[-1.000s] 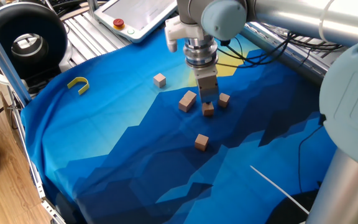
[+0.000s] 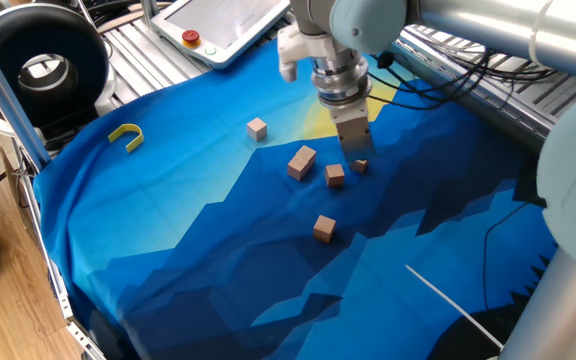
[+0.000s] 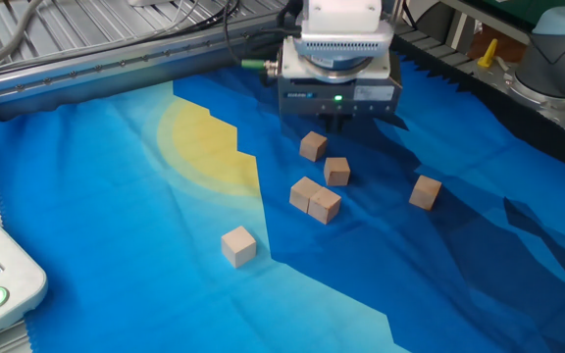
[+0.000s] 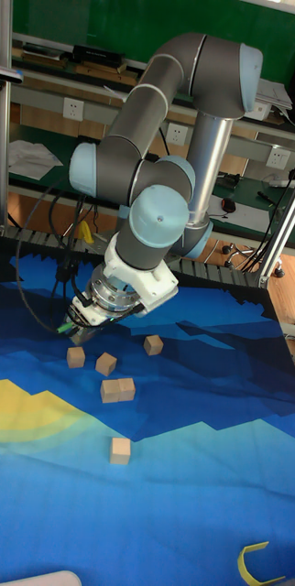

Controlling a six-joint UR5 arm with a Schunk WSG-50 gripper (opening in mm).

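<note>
Several small wooden cubes lie on the blue cloth. Two of them sit side by side as a touching pair (image 3: 316, 200). Close to the pair is a single cube (image 3: 336, 171), and behind it is another cube (image 3: 313, 147), the nearest one to my gripper (image 3: 333, 126). In exterior view 1 the gripper's body partly covers this nearest cube (image 2: 361, 167). A paler cube (image 2: 257, 128) lies apart on the light blue area, and one more cube (image 2: 324, 229) stands alone on the dark area. The fingertips are small and dark; their spacing is unclear, and no cube appears lifted.
A yellow curved piece (image 2: 126, 136) rests near the cloth's edge. A tablet with a red button (image 2: 191, 37) lies beyond the cloth. Dark cables (image 2: 458, 75) hang by the arm. Much of the light blue cloth (image 3: 96, 196) is bare.
In exterior view 1 my gripper has shifted to the right, from over the middle single cube to over the cube beside it. The cubes appear to lie where they were.
</note>
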